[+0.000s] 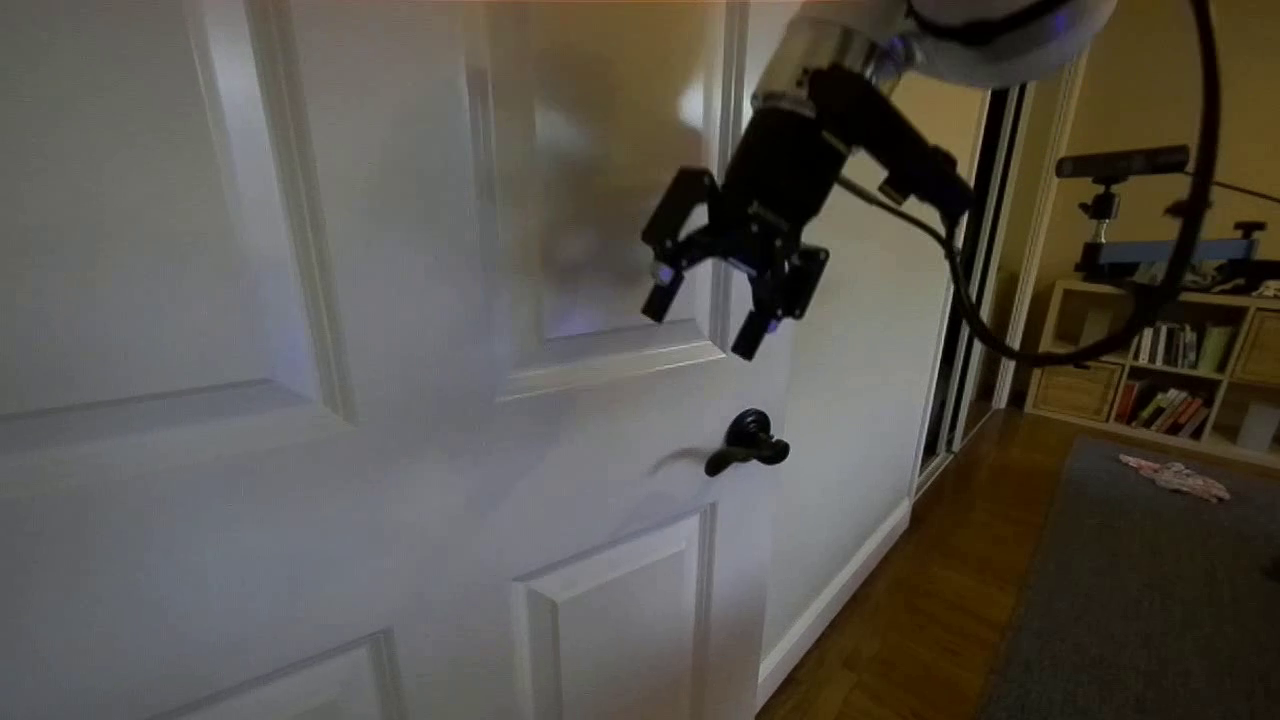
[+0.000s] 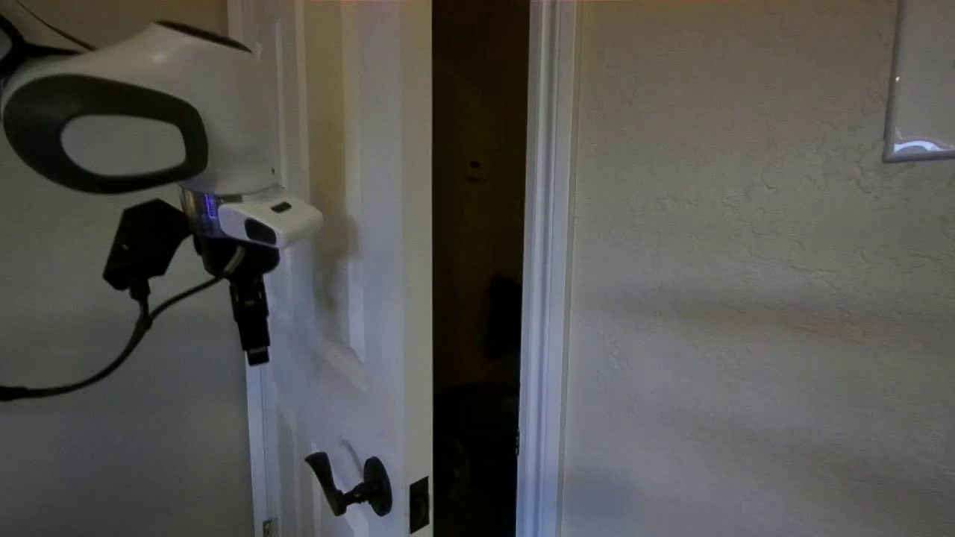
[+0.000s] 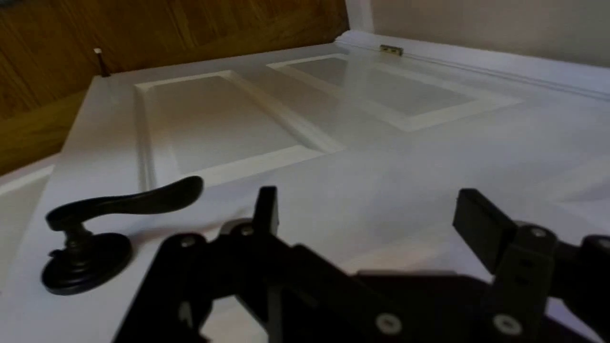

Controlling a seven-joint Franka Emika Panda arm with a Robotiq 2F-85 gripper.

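Observation:
My gripper is open, its two fingers apart with nothing between them. In exterior view 1 it hangs above the dark lever handle of the white panelled door, clear of it. From the side, in exterior view 2, the gripper points down in front of the door, higher than the handle. The wrist view has the handle at the left, outside the spread fingers, its lever level over the round base. The door stands ajar, with a dark gap beside its edge.
A white door frame borders the dark opening, and bare wall lies to its right. Low shelves with books stand at the far right. A grey rug covers part of the wooden floor. The arm's cable loops out sideways.

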